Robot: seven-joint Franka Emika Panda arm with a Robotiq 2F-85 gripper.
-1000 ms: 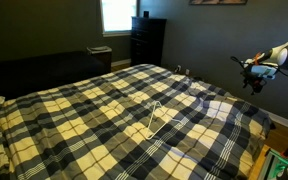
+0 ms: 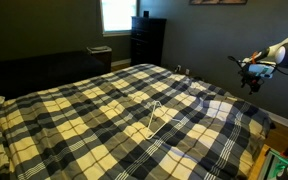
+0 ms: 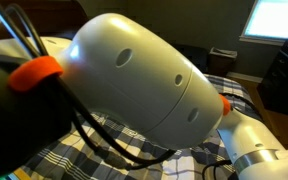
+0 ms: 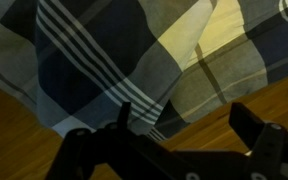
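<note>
A white hanger-like loop (image 2: 156,120) lies flat on the plaid bedspread (image 2: 84,130), near the middle of the bed. Off to the right, past the bed's edge, my gripper (image 2: 251,84) is held up in the air, well away from the white item. In the wrist view the two dark fingers of the gripper stand wide apart, with only cloth and wooden floor beneath the gap. The white arm (image 3: 154,75) fills most of the second exterior view and hides much of the bed there.
The bed's edge drops to a wooden floor (image 4: 14,140) under my gripper. A dark headboard (image 2: 49,80) stands along the far left side. Beyond the bed are a dark dresser (image 2: 148,40) and a window (image 2: 119,14). Most of the bedspread is clear.
</note>
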